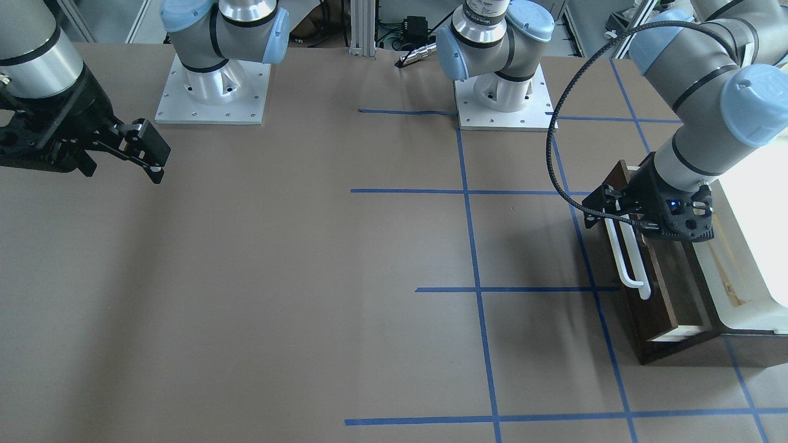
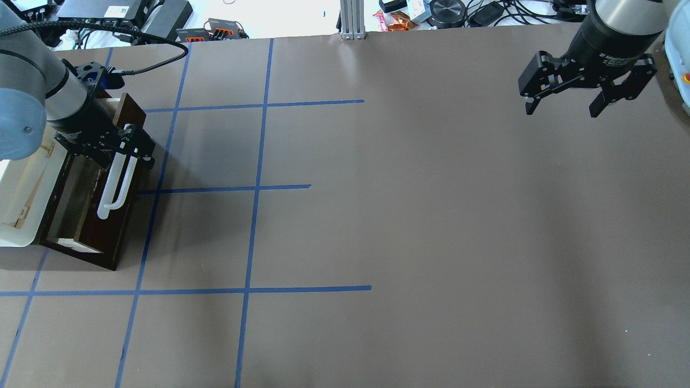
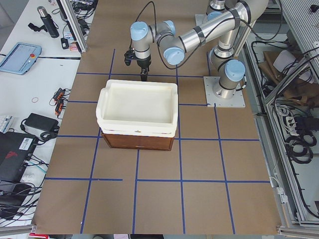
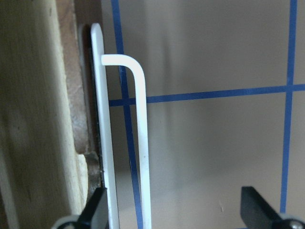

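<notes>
A dark wooden box (image 1: 654, 317) with a drawer and white handle (image 1: 638, 280) stands at the right of the front view, a white tray (image 3: 137, 107) on top. My gripper is over the handle's upper part, fingers spread wide and open. In the left wrist view the white handle bar (image 4: 142, 133) runs lengthwise between the fingers, apart from both, beside the drawer's wooden edge (image 4: 76, 105).
A second arm's black gripper (image 2: 563, 103) hangs at the far side. The taped grey table (image 1: 332, 310) is clear between them. Other arm bases stand at the back of the front view.
</notes>
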